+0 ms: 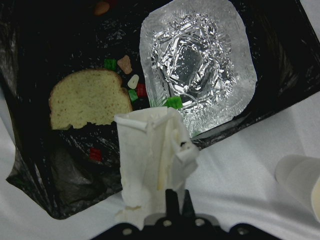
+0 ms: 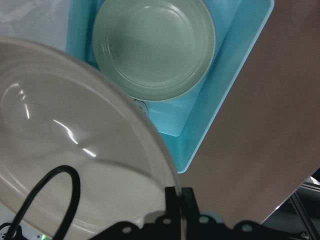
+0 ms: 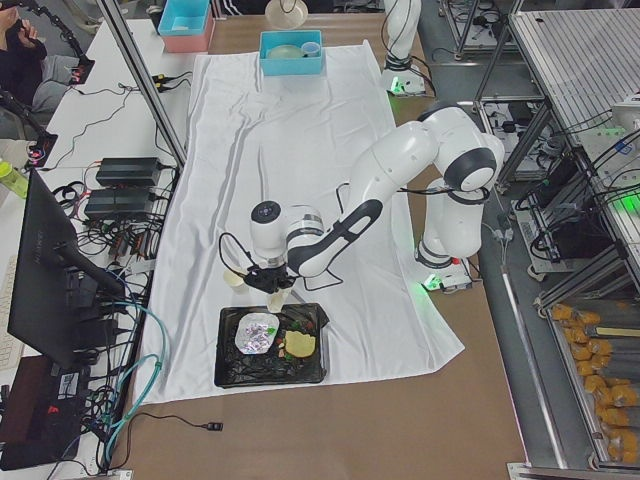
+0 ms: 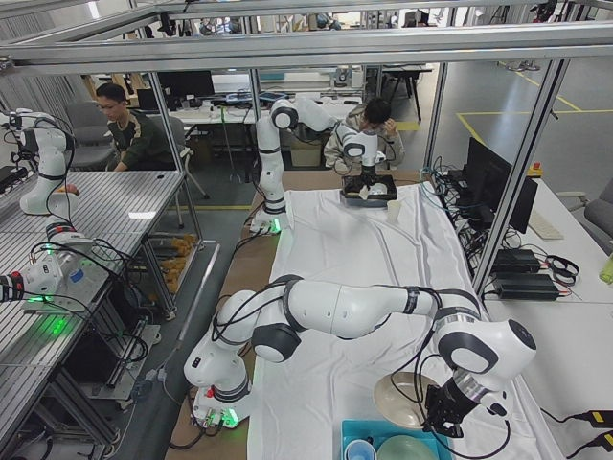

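My left gripper is shut on a crumpled white paper cup (image 1: 147, 150), hanging over the near edge of a black tray (image 3: 225, 355) holding a bread slice (image 1: 87, 100), a crumpled foil container (image 1: 200, 65) and small coloured bits. A pale cup (image 1: 297, 177) stands beside the tray. My right gripper is shut on the rim of a cream plate or bowl (image 2: 85, 125), held above a blue bin (image 2: 225, 60) with a green plate (image 2: 152, 50) and a small cup largely hidden in that view.
A white cloth (image 3: 290, 140) covers most of the table, largely clear between the two ends. A monitor (image 3: 40, 270), black boxes and cables crowd the left side. A metal frame post (image 3: 150, 100) stands along that edge.
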